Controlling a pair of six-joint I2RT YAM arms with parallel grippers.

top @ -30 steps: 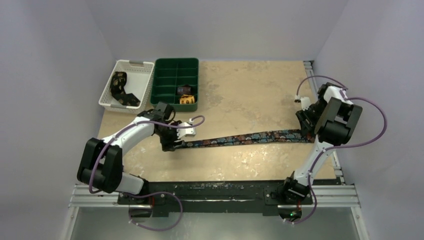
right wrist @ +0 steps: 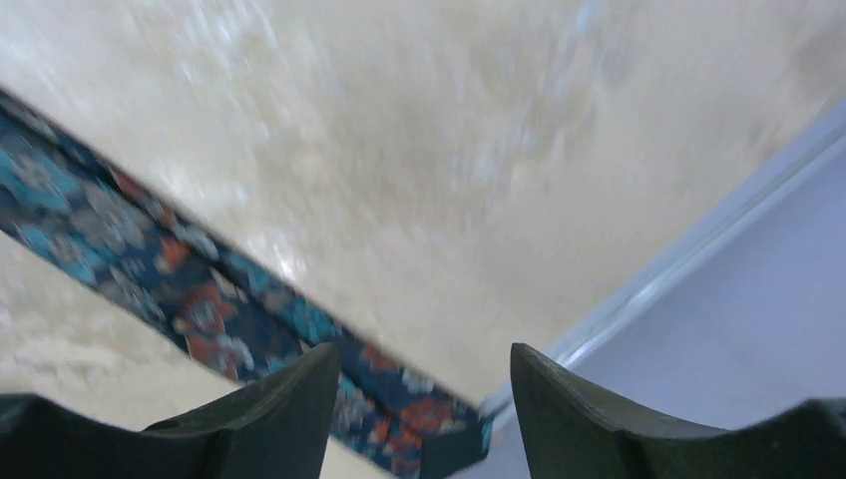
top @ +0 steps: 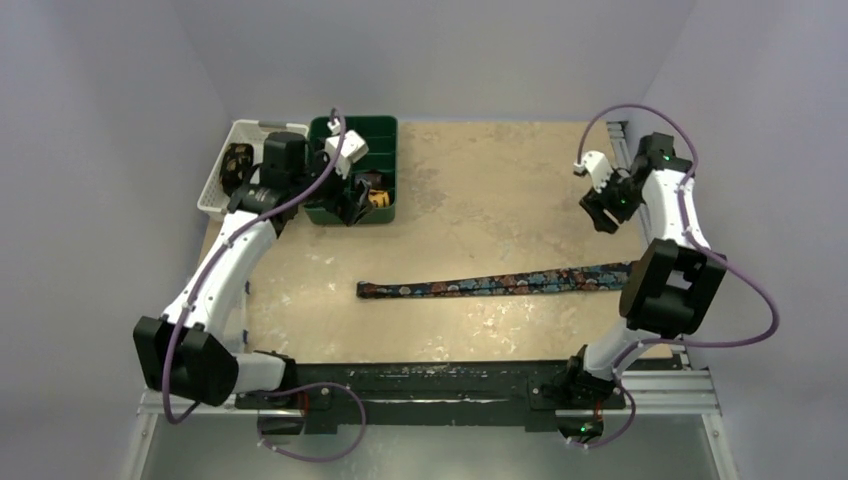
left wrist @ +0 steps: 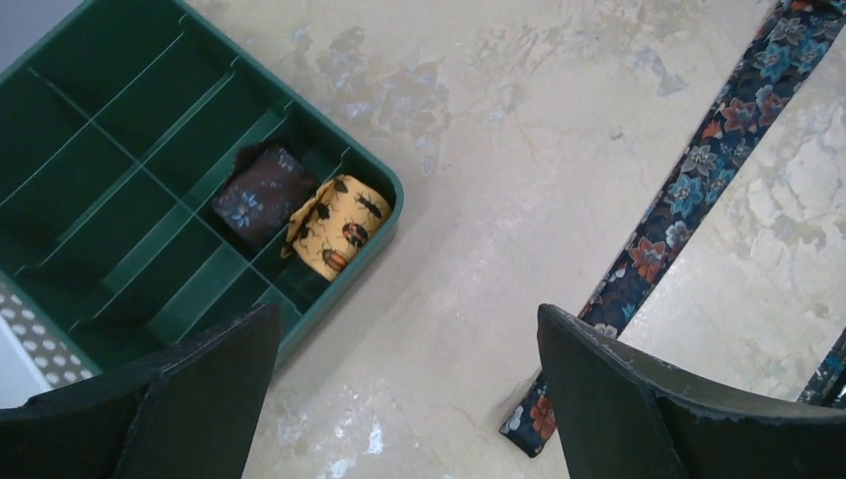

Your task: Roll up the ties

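Observation:
A dark floral tie (top: 500, 285) lies stretched flat and long across the table, its narrow end at the left and its wide end near the right edge. In the left wrist view that narrow end of the tie (left wrist: 534, 414) shows beyond my fingers. My left gripper (top: 358, 205) hangs over the front of the green box, open and empty. Above and behind the tie's wide end is my right gripper (top: 600, 215), its fingers apart with nothing between them. The right wrist view is blurred; the wide end of the tie (right wrist: 399, 419) shows low between the fingers.
The green divided box (left wrist: 389, 165) holds a yellow rolled tie (left wrist: 344, 225) and a dark rolled tie (left wrist: 264, 195). Beside it stands a white basket (top: 212, 190) with a dark tie (top: 236, 168) in it. The table's back middle is clear.
My left gripper has left the tie's narrow end and moved back over the green box. My right gripper has moved up and back, away from the wide end. The tie has shifted slightly rightward.

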